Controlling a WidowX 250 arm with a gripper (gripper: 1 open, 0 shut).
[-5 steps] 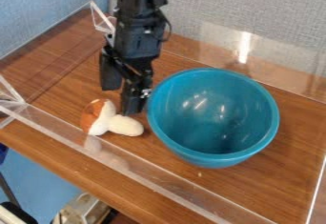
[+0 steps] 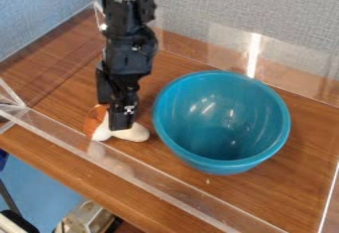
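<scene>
My black gripper (image 2: 117, 106) reaches down from the top of the camera view, open, its fingertips just over a white and orange soft object (image 2: 126, 133) lying on the wooden surface. The gripper partly covers that object. To the right stands a large teal bowl (image 2: 225, 118), empty, apart from the object.
A clear low barrier edges the wooden tray (image 2: 185, 202) at the front and back. Bare wood lies at the back left and to the right of the bowl. A textured wall stands behind.
My gripper has moved left and down from beside the bowl to over the white and orange object. The bowl and object look unmoved.
</scene>
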